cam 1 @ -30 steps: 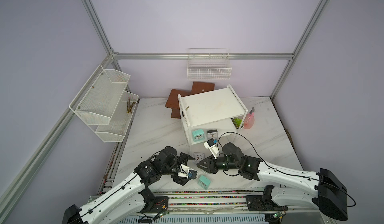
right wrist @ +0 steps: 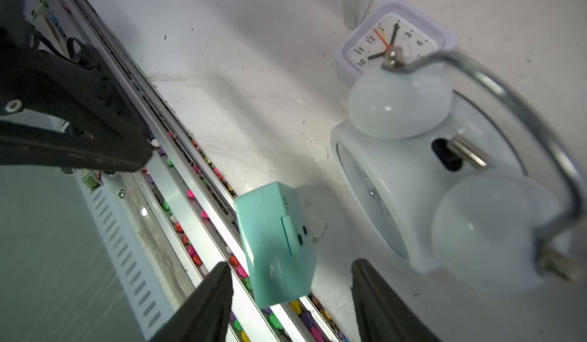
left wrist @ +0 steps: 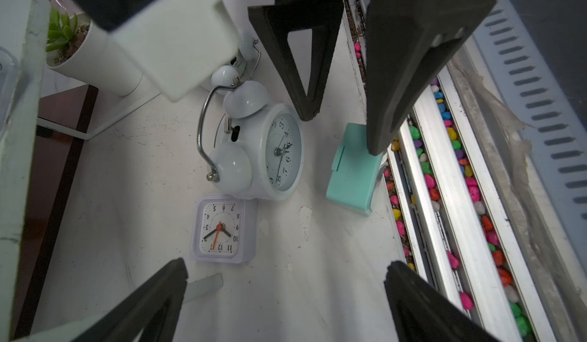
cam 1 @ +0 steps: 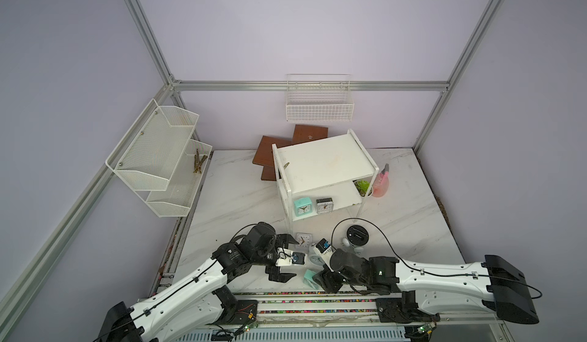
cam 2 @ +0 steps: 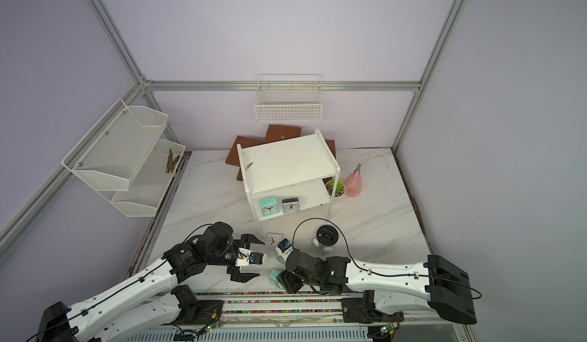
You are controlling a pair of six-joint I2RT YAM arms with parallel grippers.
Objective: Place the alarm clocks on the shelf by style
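On the table near the front edge lies a teal clock (right wrist: 275,238), its dial hidden. My right gripper is part open over it, with the fingertips (right wrist: 204,308) toward either side; contact cannot be told. Beside it a white twin-bell clock (left wrist: 263,146) stands upright, and a small pale lilac square clock (left wrist: 223,228) sits close by. My left gripper (cam 1: 294,260) is open and empty, left of these clocks. On the lower level of the white shelf (cam 1: 327,161) stand a teal clock (cam 1: 303,206) and a black-and-white clock (cam 1: 324,205).
A round black-backed clock with white bells (cam 1: 356,235) lies face down behind the right arm. A potted plant (cam 1: 362,187) and a pink bottle (cam 1: 380,181) are at the shelf's right. Channels of coloured pebbles (right wrist: 244,274) line the front edge. The table's left is clear.
My right gripper has come forward and down onto the teal clock near the front edge. The left gripper has turned slightly and spreads its fingers near the same place.
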